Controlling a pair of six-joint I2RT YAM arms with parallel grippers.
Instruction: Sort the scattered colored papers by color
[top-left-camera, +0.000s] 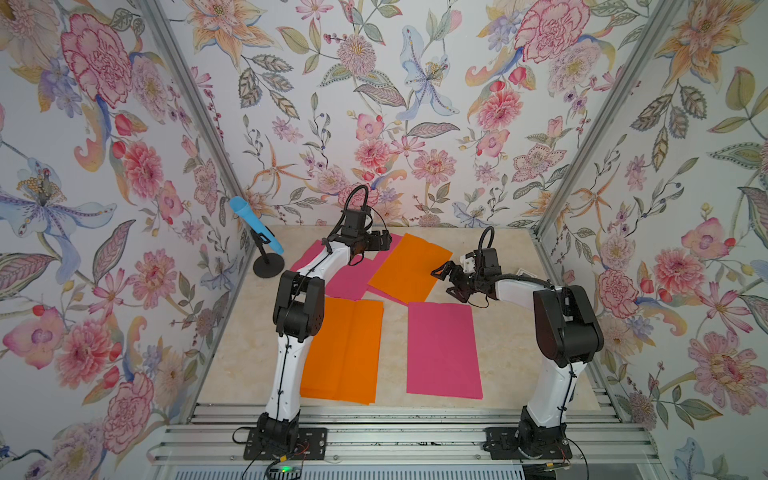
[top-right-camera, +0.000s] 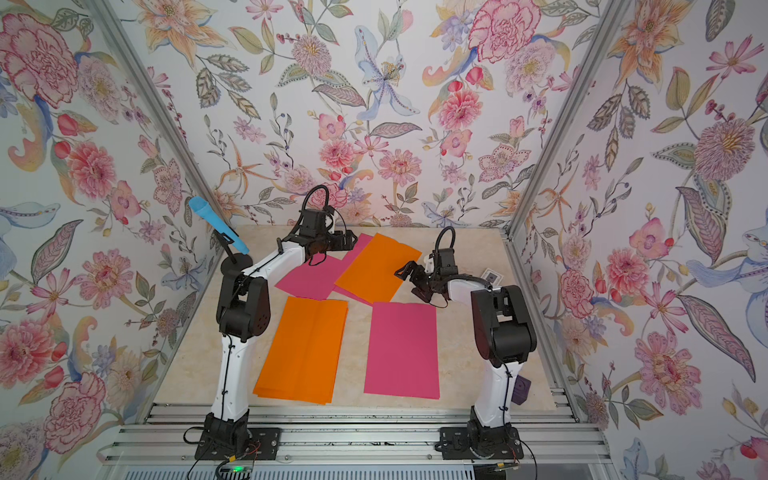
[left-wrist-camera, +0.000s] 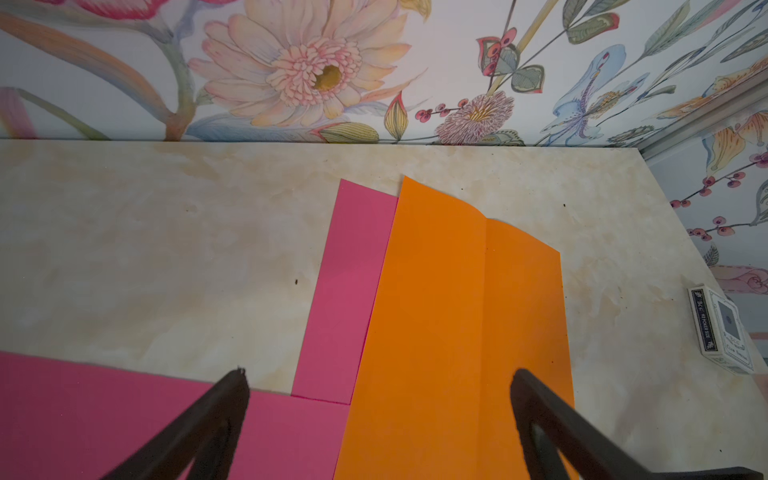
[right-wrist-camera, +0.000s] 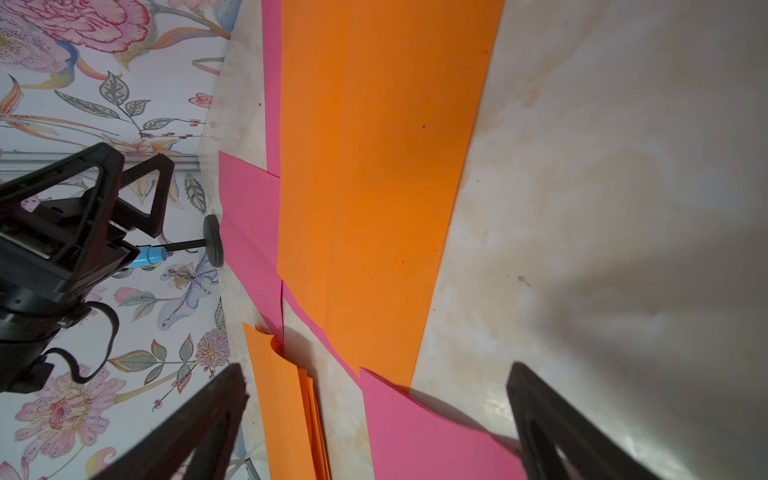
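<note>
At the back of the table an orange sheet (top-left-camera: 413, 268) lies slanted over a pink sheet (left-wrist-camera: 340, 304), and another pink sheet (top-left-camera: 341, 281) lies to its left. In front are a stack of orange papers (top-left-camera: 342, 352) on the left and a stack of pink papers (top-left-camera: 442, 352) to its right. Above the back pink sheets hangs my left gripper (top-left-camera: 379, 240), open and empty; its fingers frame the orange sheet in the left wrist view. Open too, my right gripper (top-left-camera: 452, 280) is by the orange sheet's right edge, with nothing between its fingers.
A blue microphone (top-left-camera: 256, 224) on a black stand rises at the back left. Toward the right edge lies a small white box (left-wrist-camera: 722, 329). Bare table shows at the back right.
</note>
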